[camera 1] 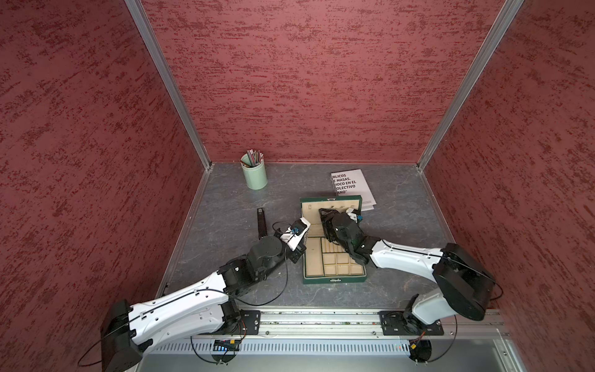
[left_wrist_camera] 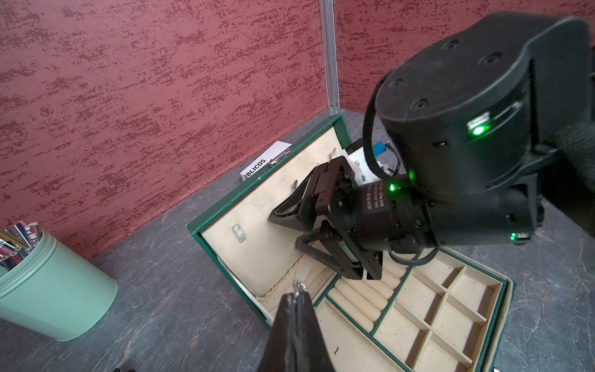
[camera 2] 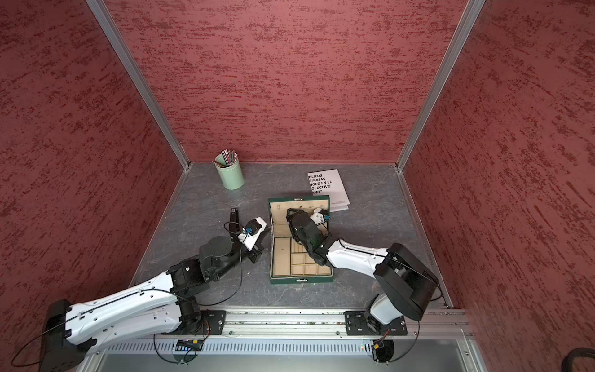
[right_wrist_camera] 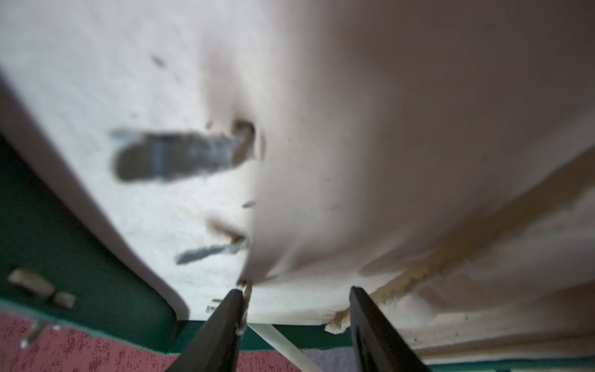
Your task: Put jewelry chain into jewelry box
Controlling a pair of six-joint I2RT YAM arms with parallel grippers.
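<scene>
The green jewelry box [camera 1: 335, 280] stands open, its cream-lined lid [left_wrist_camera: 241, 260] raised at the back. Small hooks [right_wrist_camera: 179, 155] are on the lid lining. My left gripper is shut at the box's left side. A small silvery piece of the jewelry chain [left_wrist_camera: 299, 287] shows at its fingertips; the rest of the chain cannot be made out. Inside the raised lid, my right gripper has its fingers apart, close to the lining, with nothing seen held between them. One fingertip [right_wrist_camera: 233, 303] is beside a hook.
A mint cup of pencils [camera 1: 254, 175] stands at the back left, and a white booklet [camera 1: 353, 186] lies behind the box. A dark elongated object [camera 1: 261, 222] lies left of the box. Table space is clear at the far right.
</scene>
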